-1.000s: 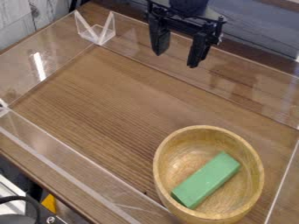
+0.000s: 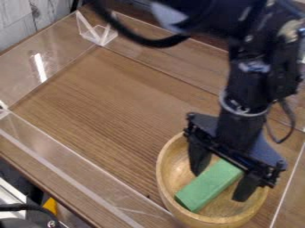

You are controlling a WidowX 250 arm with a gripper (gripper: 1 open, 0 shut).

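My gripper [image 2: 234, 166] is large and black, at the lower right, reaching down into a tan bowl [image 2: 179, 165] with its fingers open. Between and just below the fingers lies a green rectangular block [image 2: 208, 189] on the bowl's floor, partly hidden by the gripper. I cannot tell whether the fingers touch it.
The wooden table [image 2: 84, 107] is clear through its middle and left. A clear angular plastic object [image 2: 98, 28] stands at the back left. The table's edges show at left and right, with dark cables at the bottom left.
My gripper has come down from the back of the table toward the front, and is now over and in the bowl, covering part of it and of the green block.
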